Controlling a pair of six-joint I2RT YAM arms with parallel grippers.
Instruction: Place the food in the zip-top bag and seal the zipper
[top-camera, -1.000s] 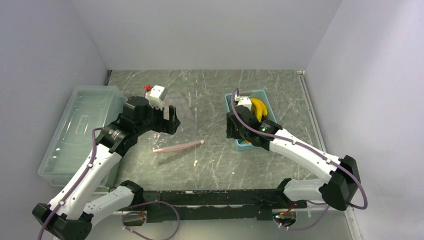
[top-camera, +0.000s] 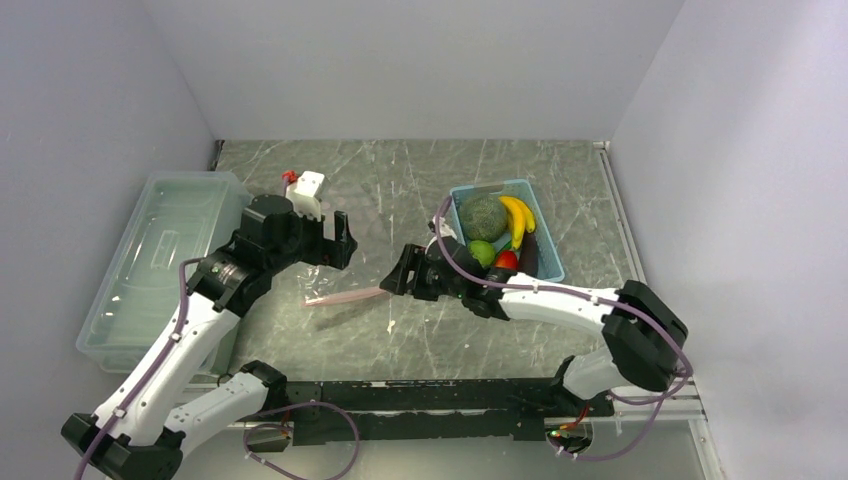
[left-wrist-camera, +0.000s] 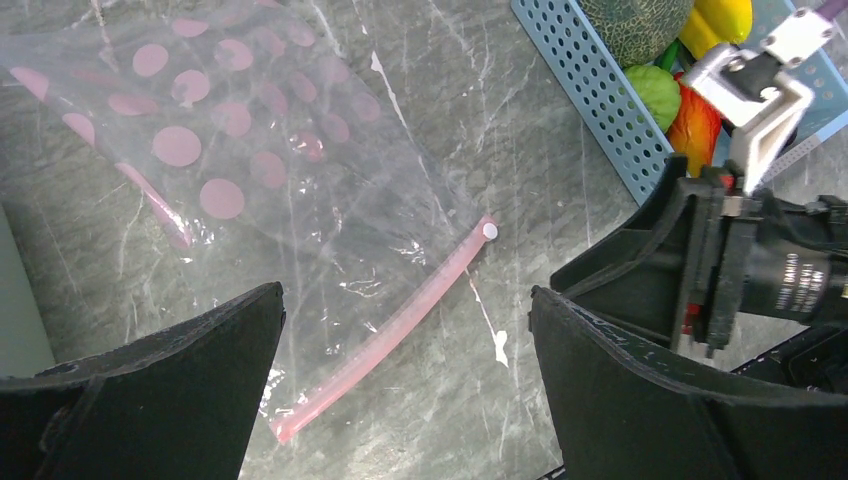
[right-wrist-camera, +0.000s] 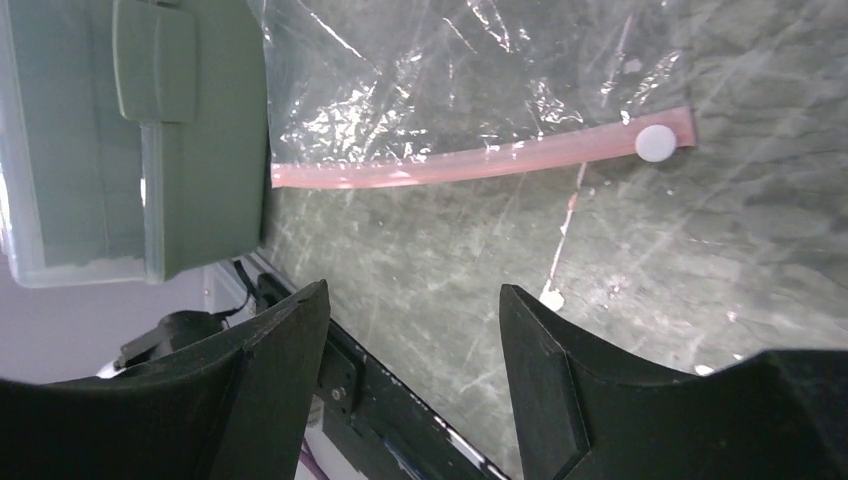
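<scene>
A clear zip bag with pink dots and a pink zipper strip lies flat on the counter, a white slider tab at one end of the strip. My left gripper hangs open over the bag. My right gripper is open near the slider end, nothing between its fingers. The blue basket holds the food: banana, green melon, a smaller green item, a red pepper and an eggplant.
A lidded plastic bin stands along the left edge. Grey counter is free at the back and at the front centre. Walls bound the space at the back and sides.
My right gripper has moved left from over the basket to the zipper's right end, uncovering more of the food. The left arm has barely moved.
</scene>
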